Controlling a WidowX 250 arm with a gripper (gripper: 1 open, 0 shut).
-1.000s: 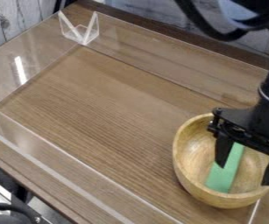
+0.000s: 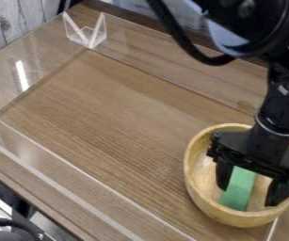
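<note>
A round tan wooden bowl [image 2: 202, 188] sits at the lower right of the table, holding a green elongated object [image 2: 238, 190]. My black gripper [image 2: 252, 179] is down over the bowl, its fingers open on either side of the green object. The fingers partly hide the far part of the object and the bowl.
The wooden table [image 2: 103, 122] is clear across its middle and left. A clear plastic bracket [image 2: 88, 33] stands at the back left. A black cable arches across the top, and a dark gap lies past the table's near left edge.
My gripper has moved left and lower over the bowl, coming closer around the green object.
</note>
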